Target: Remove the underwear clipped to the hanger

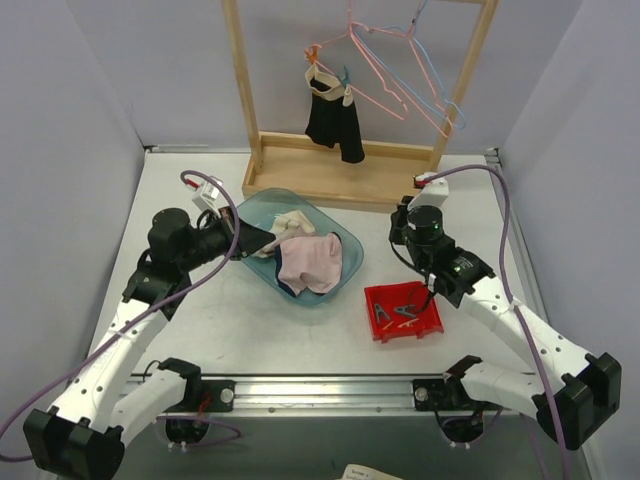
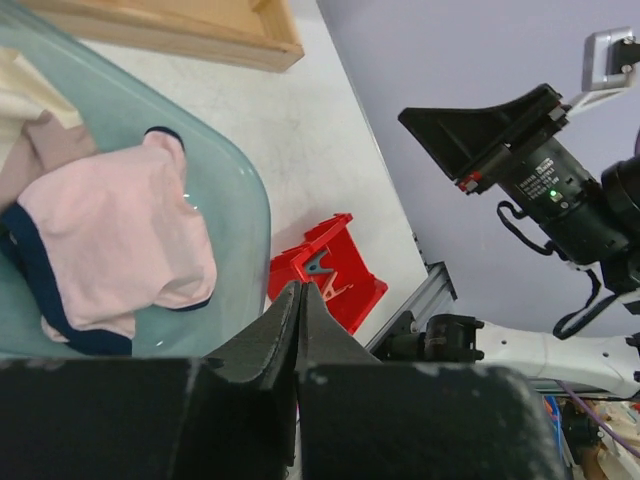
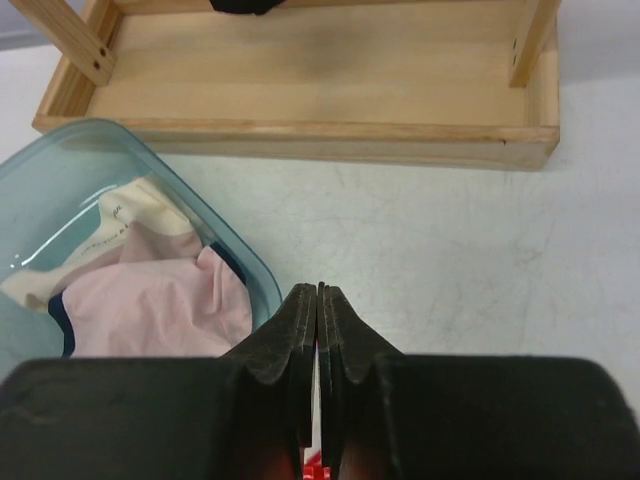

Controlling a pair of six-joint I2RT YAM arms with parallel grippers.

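Note:
A black pair of underwear (image 1: 334, 122) with a cream waistband hangs from a pink hanger (image 1: 378, 75) at the back. An orange clip (image 1: 312, 54) and a teal clip (image 1: 346, 76) stand at its waistband. Only its lower edge (image 3: 245, 4) shows at the top of the right wrist view. My left gripper (image 1: 270, 239) hangs over the left side of the basin, near the garments; in its wrist view the fingertips (image 2: 290, 318) meet and no cloth shows between them. Well in front of the hanging cloth, my right gripper is shut, nothing visible between its fingers.
In the blue-green basin (image 1: 352, 258) lie a pink garment (image 1: 312, 263) and a cream one (image 1: 290, 226). A red tray (image 1: 404, 335) with several clips sits front right. The wooden rack (image 1: 285, 177) stands behind; on it a blue hanger (image 1: 440, 72) hangs. Table between basin and tray is clear.

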